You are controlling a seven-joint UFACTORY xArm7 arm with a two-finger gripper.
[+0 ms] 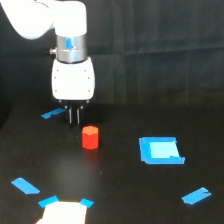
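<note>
A small red block [90, 138] stands on the black table, left of centre. My gripper [74, 116] hangs from the white arm just behind and to the left of the block, pointing down. Its dark fingers blend into the black background, so how far apart they are is hard to make out. No object shows between them, and the block appears clear of them.
To the right lies a pale square [163, 150] bordered by blue tape. Blue tape strips [25, 186] mark the table at the left, front and right [196, 196]. A whitish object [64, 213] sits at the front edge. Much of the table between is bare.
</note>
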